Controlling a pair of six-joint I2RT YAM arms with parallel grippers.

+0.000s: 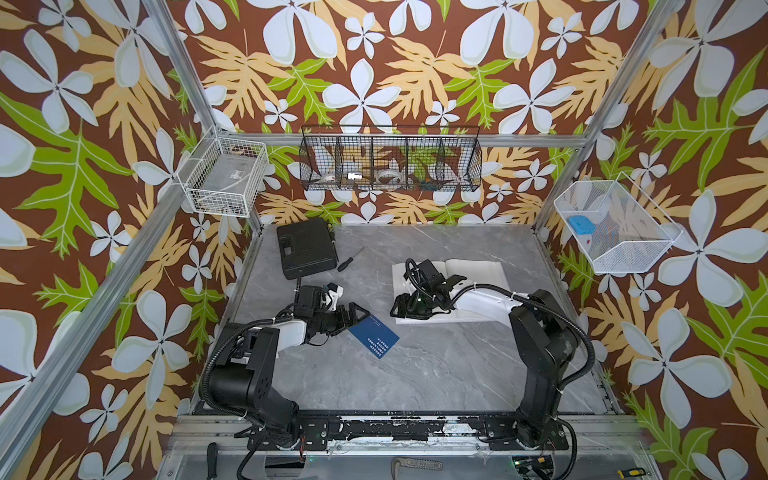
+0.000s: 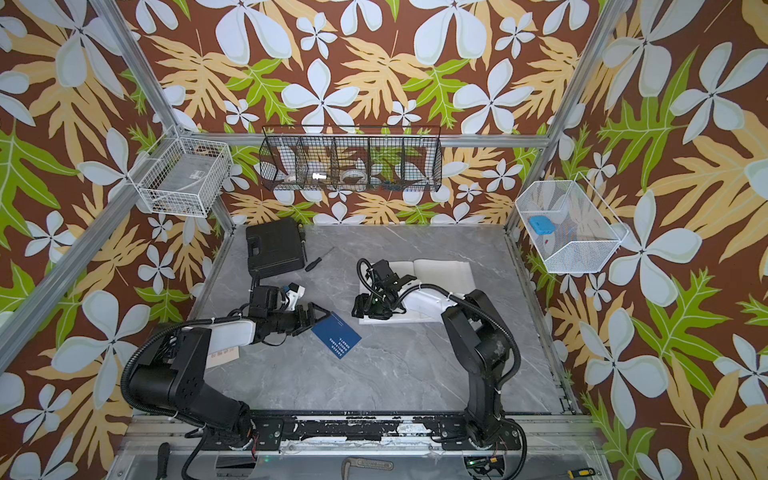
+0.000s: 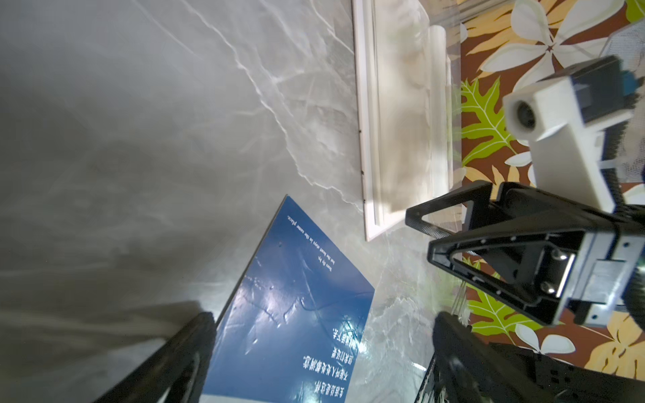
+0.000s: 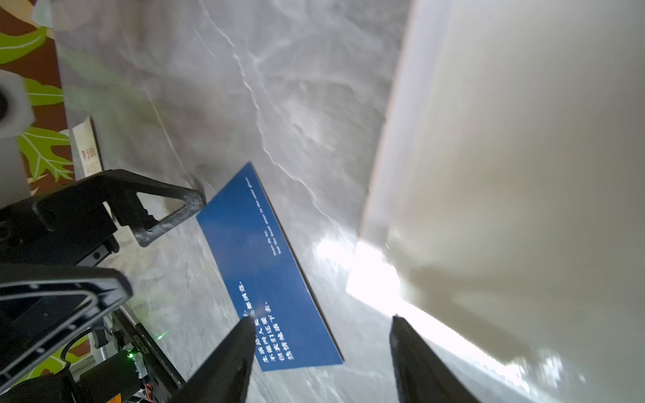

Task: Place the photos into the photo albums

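Note:
A blue card (image 3: 289, 302) with white lettering lies flat on the grey table between my grippers. My left gripper (image 1: 352, 314) stands open over its upper left; in the left wrist view the card shows between the blurred fingertips, not held. An open album with blank white pages (image 4: 510, 174) lies to the right, under the right arm. My right gripper (image 1: 400, 308) hovers over the album's left edge, open, with nothing between its fingertips. A pale printed piece (image 2: 222, 356) lies at the left, partly hidden by the left arm.
A black case (image 1: 304, 248) and a screwdriver (image 1: 348, 262) sit at the back left. Wire baskets (image 1: 388, 164) hang on the back and side walls. The front middle of the table is clear.

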